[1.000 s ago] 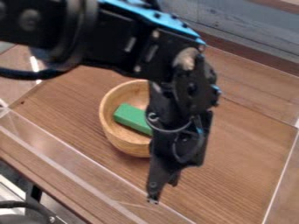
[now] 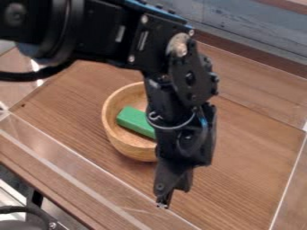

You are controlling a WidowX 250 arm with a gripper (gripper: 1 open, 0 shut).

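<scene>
My black gripper (image 2: 171,187) hangs low over the wooden table at the centre right, pointing down, in front of a round wooden bowl (image 2: 120,132). A green block (image 2: 135,122) lies in the bowl, partly hidden behind the arm. The fingertips overlap in this side-on view, so how far apart they are is unclear. I see nothing clearly held between them.
Bare table (image 2: 246,171) stretches to the right of the arm and to the left of the bowl. A pale wall (image 2: 252,27) runs along the back. Black cables and a metal edge show at the lower left.
Over the last second the arm has shifted slightly. The bowl and green block have not visibly moved.
</scene>
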